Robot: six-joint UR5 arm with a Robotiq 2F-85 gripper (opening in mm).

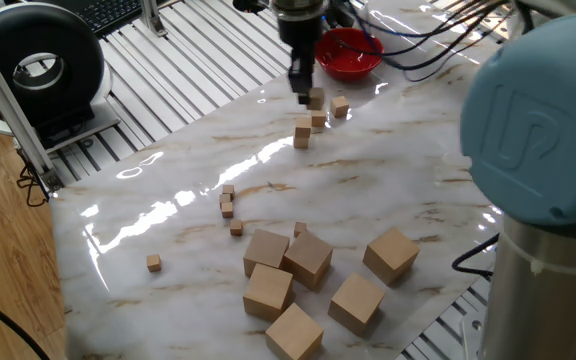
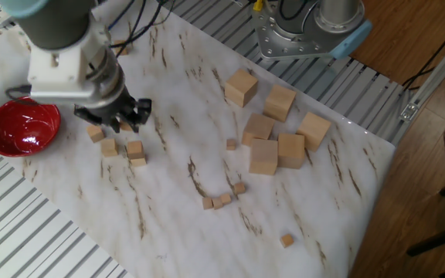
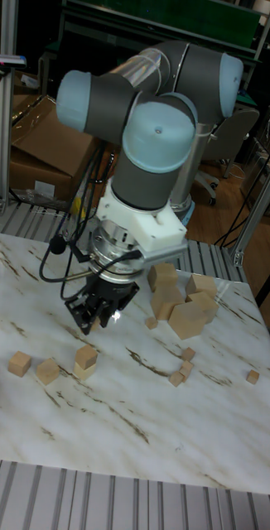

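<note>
My gripper hangs over the table, shut on a small wooden block that sits off the surface. In exterior view 2 this held block shows partly between the dark fingers. Below and beside it stands a loose row: a single cube, a second cube and a stack of two cubes. The same stack shows upright in exterior view 3, just below my gripper in the picture. How high the held block is above the table is hard to tell.
A red bowl lies near the row. Several large wooden cubes cluster across the table, with small cubes and a lone cube nearby. Another cube sits near the cables. Marble tabletop between is clear.
</note>
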